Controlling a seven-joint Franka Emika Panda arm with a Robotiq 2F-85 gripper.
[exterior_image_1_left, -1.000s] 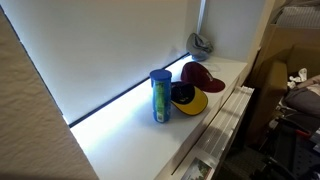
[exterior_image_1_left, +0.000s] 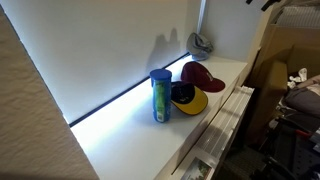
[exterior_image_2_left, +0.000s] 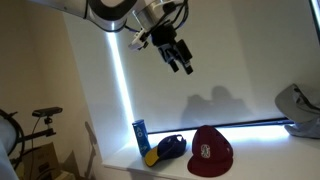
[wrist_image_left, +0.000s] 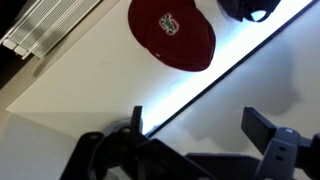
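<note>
High over the shelf, in front of the wall, hangs my gripper (exterior_image_2_left: 181, 62). In the wrist view the gripper has its two fingers wide apart, with nothing between them. On the white shelf sit a maroon cap (exterior_image_2_left: 210, 151) with a light emblem, a navy cap with a yellow brim (exterior_image_1_left: 188, 98) and a blue canister (exterior_image_1_left: 161, 96) standing upright. A grey cap (exterior_image_1_left: 199, 45) lies at the shelf's far end. From above, the maroon cap (wrist_image_left: 172, 30) and the navy cap (wrist_image_left: 248, 8) are both cut off by the frame's top edge.
A bright light strip (wrist_image_left: 215, 68) runs along the back of the shelf by the wall. A slatted white radiator lines its front side. The near stretch of shelf (exterior_image_1_left: 120, 140) is bare. A brown armchair (exterior_image_1_left: 290, 70) stands beyond the shelf's right side.
Part of my dark gripper has come into exterior view 1 at the top right edge, where none showed before. The caps and canister have stayed in place.
</note>
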